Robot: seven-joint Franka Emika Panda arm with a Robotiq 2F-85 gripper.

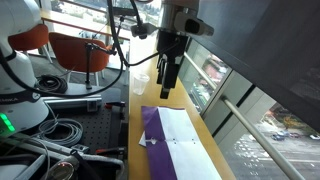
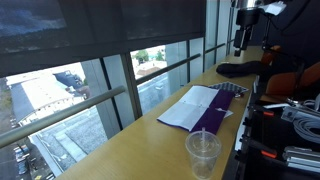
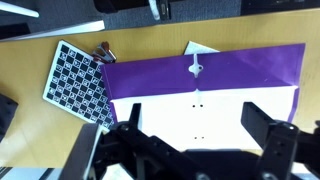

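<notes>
A flat white sheet or cloth with a purple band (image 3: 160, 72) lies on the wooden table, its white part (image 3: 175, 118) facing the window side. In exterior view 1 its purple end (image 1: 165, 157) and white part (image 1: 190, 150) show. My gripper is open, its dark fingers (image 3: 105, 140) wide apart at the bottom of the wrist view, with nothing between them. In exterior view 1 the gripper (image 1: 166, 82) hangs above the table, clear of the cloth. A clear plastic cup (image 2: 203, 155) stands near the table's end, apart from the cloth.
A black-and-white checkered board (image 3: 76, 84) lies beside the cloth, with a small dark object (image 3: 104, 52) next to it. Dark fabric (image 2: 238, 70) lies farther along the table. Windows line one long side. Bare wood (image 2: 130, 150) shows between the cup and the windows.
</notes>
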